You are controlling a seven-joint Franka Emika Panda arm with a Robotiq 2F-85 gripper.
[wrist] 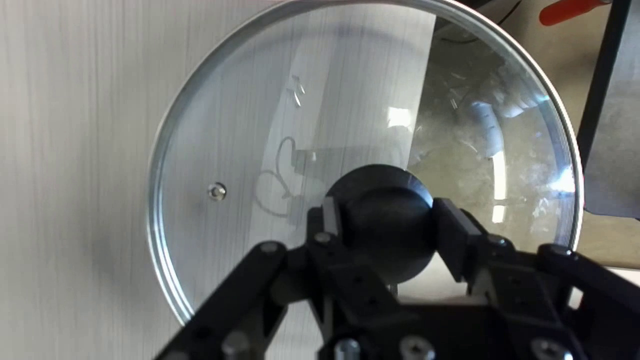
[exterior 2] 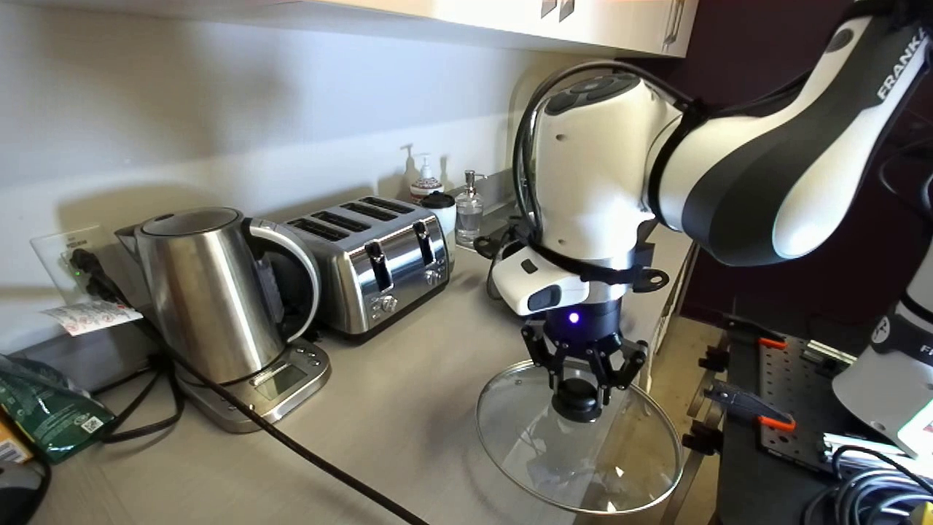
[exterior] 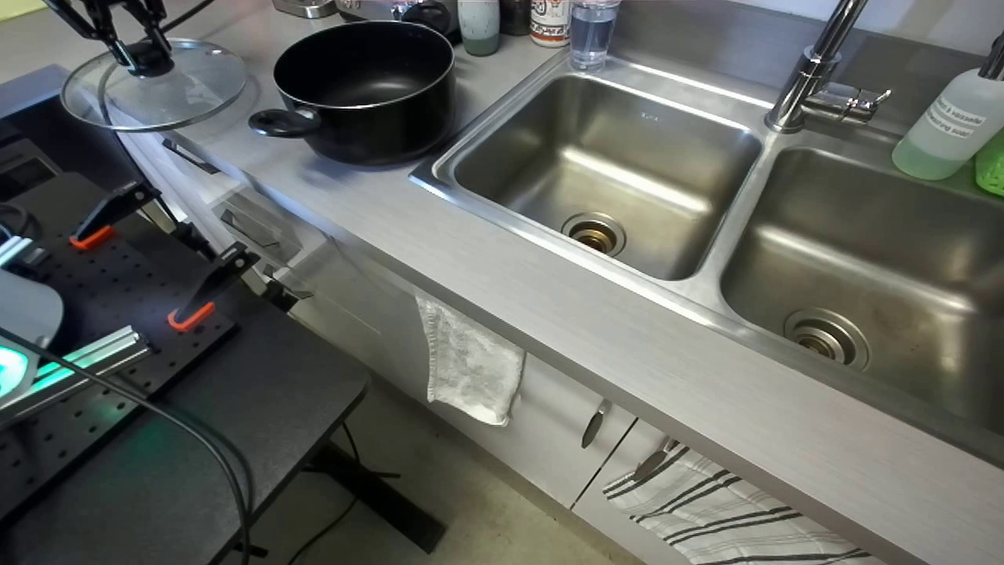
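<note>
A round glass lid (exterior: 202, 89) with a metal rim and black knob (exterior 2: 578, 399) hangs at the left of the pot in exterior view 1. My gripper is shut on the knob, a finger on either side of it. Through the glass (wrist: 240, 132) the wrist view shows the counter and its edge, with part of the lid reaching out past that edge. The black pot (exterior: 372, 89) stands uncovered on the counter, one of its two short side handles pointing toward the lid; its inside looks empty.
A double steel sink (exterior: 612, 179) lies right of the pot. A steel kettle (exterior 2: 210, 297) and a toaster (exterior 2: 376, 254) line the wall. Bare counter (exterior 2: 411, 385) lies between them and the lid. A dark table (exterior: 282, 377) stands across a gap from the counter.
</note>
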